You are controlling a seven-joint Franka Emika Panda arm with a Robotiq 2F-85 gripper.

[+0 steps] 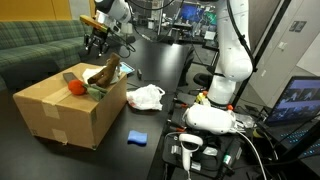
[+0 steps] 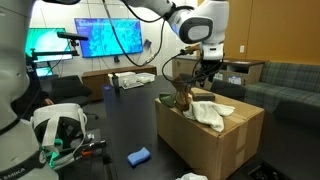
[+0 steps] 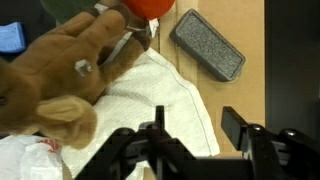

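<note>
A brown plush toy (image 3: 65, 85) lies at the left of the wrist view, on a white cloth (image 3: 160, 100) and beside a red round thing (image 3: 148, 6). In exterior view 1 the toy (image 1: 103, 72) rests tilted on top of the cardboard box (image 1: 58, 122). My gripper stands open, its fingers apart and only the cloth and box top visible below the gap. Seen from exterior view 1, the gripper (image 1: 97, 42) hangs above the box, clear of the toy.
A dark grey block (image 3: 208, 45) lies on the box top near its edge. On the dark table are a blue sponge-like block (image 1: 137, 137) and a white plastic bag (image 1: 146, 97). Bare table lies in front of the box.
</note>
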